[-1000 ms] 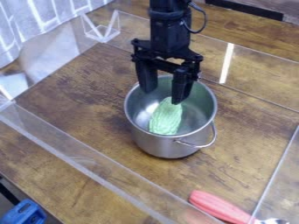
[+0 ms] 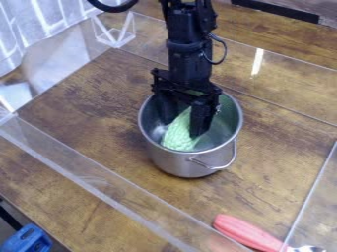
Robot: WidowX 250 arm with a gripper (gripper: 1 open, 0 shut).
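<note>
A steel pot (image 2: 191, 160) with a side handle stands on the wooden table. My black gripper (image 2: 187, 116) reaches down from above into the pot, its fingers lower than the rim around a pale green, ridged object (image 2: 179, 133) lying inside. The fingertips are dark and partly hidden, so whether they close on the green object is unclear.
A pink-handled utensil (image 2: 245, 230) lies at the front right. A blue object (image 2: 27, 241) is at the lower left corner. Clear plastic edges border the table. The wood left of the pot is bare, and a white cloth (image 2: 33, 49) is at the upper left.
My gripper has moved down into the pot, and its fingers now sit closer together around the green object than before.
</note>
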